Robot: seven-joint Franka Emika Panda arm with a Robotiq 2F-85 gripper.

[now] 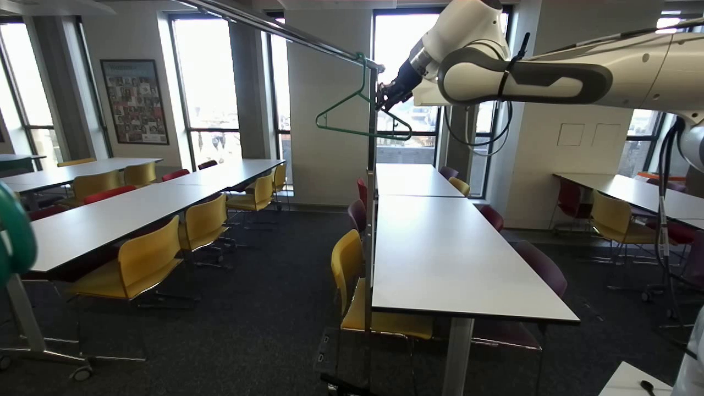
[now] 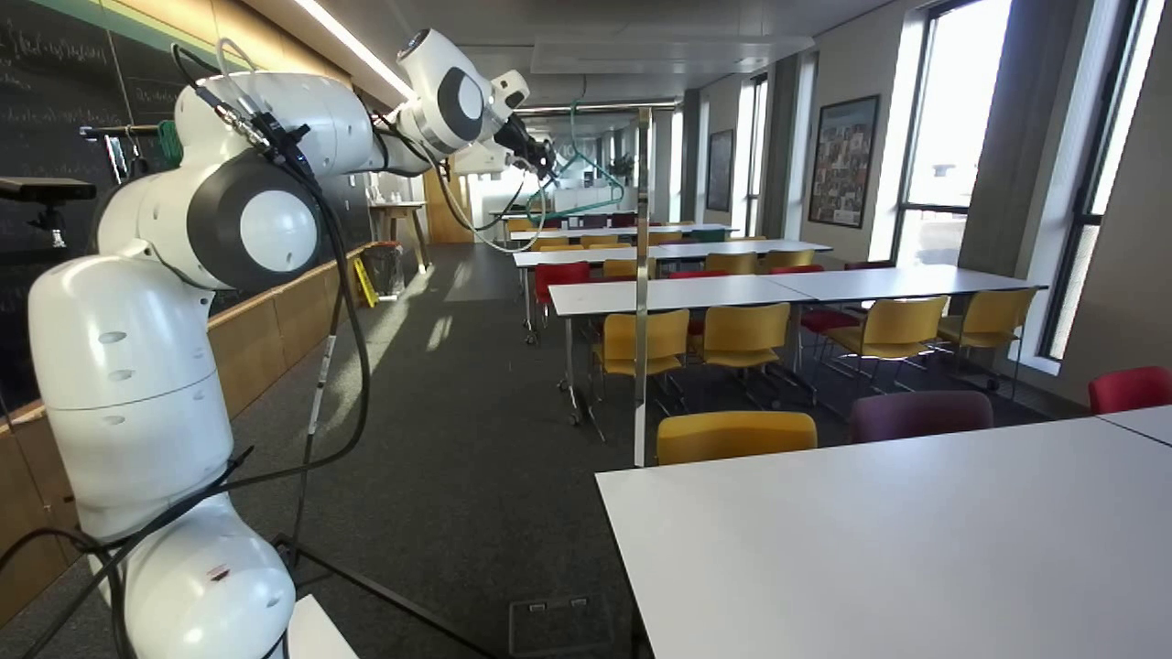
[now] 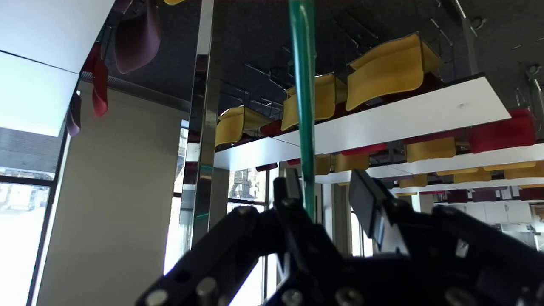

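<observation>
A green hanger (image 1: 343,131) hangs by its hook from the end of a metal rail (image 1: 290,34), close to the upright post. My gripper (image 1: 383,99) is at the hanger's right sloping side, with the post partly in front of it. In the wrist view my gripper is part open, and the green hanger bar (image 3: 306,102) runs down to its left finger. The bar looks nearer that finger than the right one, with a gap to the right. Whether it touches the finger cannot be made out. In the second exterior view the hanger (image 2: 599,203) shows just beyond the gripper (image 2: 551,165).
The rack's upright post (image 3: 204,102) stands close to the gripper. Below are a white table (image 1: 449,244) and yellow chairs (image 1: 347,264). Loose cables (image 1: 485,145) hang under the arm. Open floor (image 1: 264,317) lies left of the rack.
</observation>
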